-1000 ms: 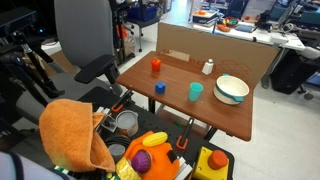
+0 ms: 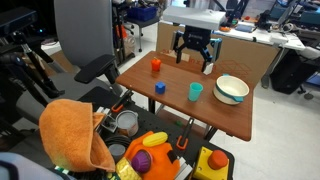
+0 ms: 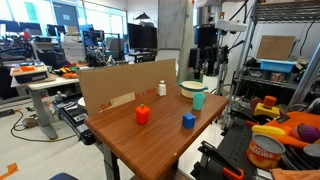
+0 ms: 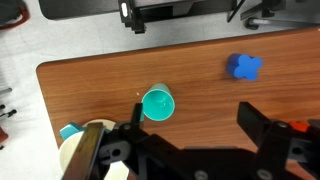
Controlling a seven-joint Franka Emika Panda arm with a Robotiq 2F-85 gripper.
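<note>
Above the wooden table [image 2: 178,97] hangs my gripper [image 2: 194,61], its fingers spread apart with nothing between them. A teal cup [image 2: 195,92] stands on the table, and the wrist view shows the cup [image 4: 158,103] just ahead of the open fingers. To its left in exterior view 1 lies a small blue object [image 2: 160,88]. To its right is a white bowl [image 2: 232,90] with something teal at its rim. A red object [image 3: 143,116] sits towards the table's far left. In exterior view 2 a white bottle [image 3: 162,88] stands near the back.
A brown panel [image 2: 240,58] closes off the table's back edge. In front, a dark surface carries an orange towel [image 2: 75,135], metal pots [image 2: 127,122] and toy food. Clamps grip the dark surface's edge. Bare wood lies between the objects.
The arm has come into exterior view 1 from the top centre, and the gripper has moved over the table. The objects on the table have not moved.
</note>
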